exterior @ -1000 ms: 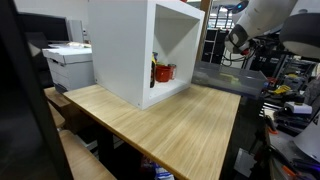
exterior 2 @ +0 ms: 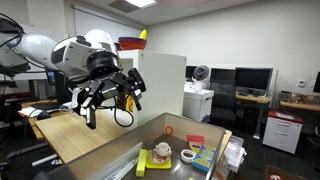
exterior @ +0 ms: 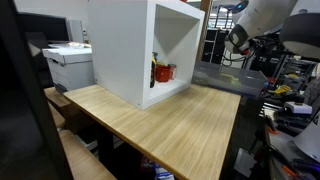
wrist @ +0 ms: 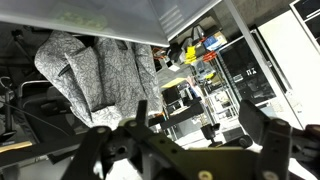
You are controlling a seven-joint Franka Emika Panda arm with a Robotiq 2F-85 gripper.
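My gripper (exterior 2: 115, 104) hangs in the air in exterior view 2, its two black fingers (exterior 2: 138, 82) spread apart. In the wrist view the gripper is open and nothing sits between its fingers. Below it in exterior view 2, a grey bin (exterior 2: 95, 158) holds several small things, among them a yellow item (exterior 2: 161, 157), a white round item (exterior 2: 188, 156) and a red one (exterior 2: 196, 139). Inside the white shelf unit (exterior: 120, 55) stand a red container (exterior: 163, 73) and a dark bottle (exterior: 153, 68).
The wooden tabletop (exterior: 165, 125) is bare in front of the shelf. Colored bowls (exterior 2: 131, 32) are stacked on top of the unit. Grey cloth (wrist: 95, 75) shows at the left in the wrist view. Desks with monitors (exterior 2: 253, 79) stand farther back.
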